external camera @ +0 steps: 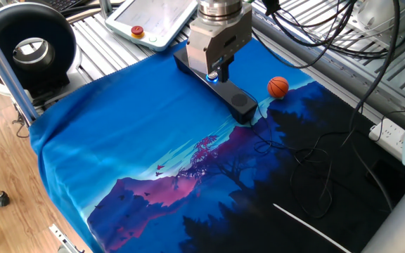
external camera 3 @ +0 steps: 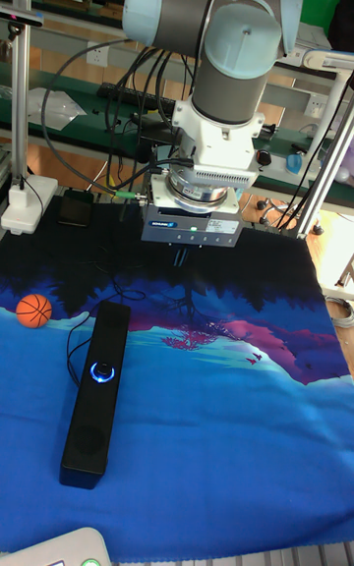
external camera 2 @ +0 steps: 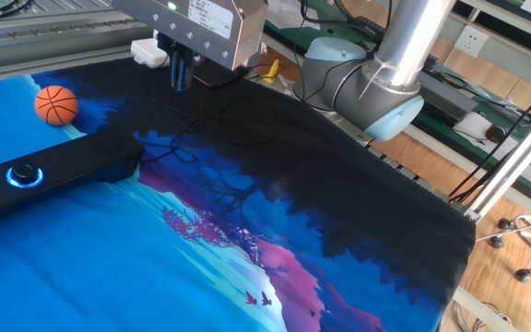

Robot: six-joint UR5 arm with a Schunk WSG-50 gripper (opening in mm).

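A long black speaker bar (external camera: 236,102) with a blue-lit round knob (external camera 2: 25,174) lies on the blue printed cloth. Near one end of it sits a small orange basketball (external camera: 278,88), apart from the speaker. My gripper (external camera 2: 182,76) hangs in the air, its dark fingers close together and nothing showing between them. Exterior view 3 has the gripper (external camera 3: 181,255) over the dark side of the cloth, beyond the speaker (external camera 3: 96,398). From exterior view 1, the gripper (external camera: 223,73) overlaps part of the speaker.
Thin black cables (external camera: 308,158) lie loose on the dark part of the cloth (external camera: 245,225). A white power strip (external camera: 392,137) stands at the table's edge. The tablet with a red button (external camera: 138,31) lies beyond the cloth. Much of the blue area is clear.
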